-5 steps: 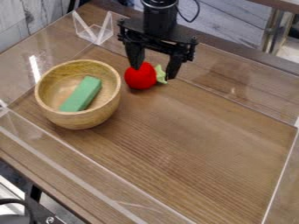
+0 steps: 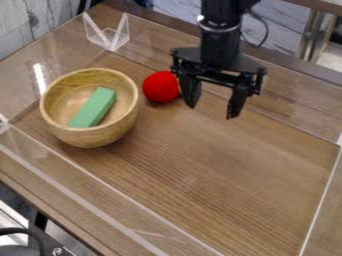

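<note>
My gripper (image 2: 214,108) hangs over the middle right of the table, its dark fingers spread apart and pointing down, with nothing visible between them. Left of it, a red ball (image 2: 159,87) rests on the table, partly beside the gripper's left side. A wooden bowl (image 2: 124,99) sits at the left, holding a green block (image 2: 91,108).
A small clear plastic object (image 2: 110,32) stands at the upper left. The table (image 2: 227,190) is bare across the front and right. Its edges show at the back right and at the lower left, where a black cable lies.
My gripper has moved right, away from the red ball. A small green item seen beside the ball a second ago is now largely hidden.
</note>
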